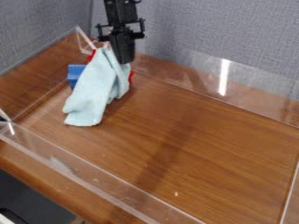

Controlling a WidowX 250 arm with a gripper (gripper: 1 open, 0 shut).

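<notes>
My black gripper (121,58) reaches down from the top centre, at the upper end of a pale blue cloth (93,98), which is bunched up there and spreads down onto the wooden table. The fingertips are small and partly against the cloth, so whether they grip it is hard to see. Behind the cloth at the left is a blue object (73,72), with small red items partly hidden beside it.
The wooden table (205,153) is clear across its right and front. Clear edging runs along its sides, and grey walls (222,39) stand behind.
</notes>
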